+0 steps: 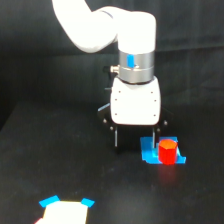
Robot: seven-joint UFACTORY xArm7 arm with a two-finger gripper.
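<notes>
A small red six-sided object (168, 151) stands on a blue patch, right of the middle in the camera view. Just up and to the left of it is my gripper (136, 141), pointing down. Its two dark fingers are spread wide, and nothing shows between them. The right finger appears close to the back of the blue-edged patch; whether it touches anything I cannot tell.
A pale square with blue corner pieces (65, 212) lies at the bottom left, partly cut off by the frame. Dark, bare table (60, 150) fills the left and middle.
</notes>
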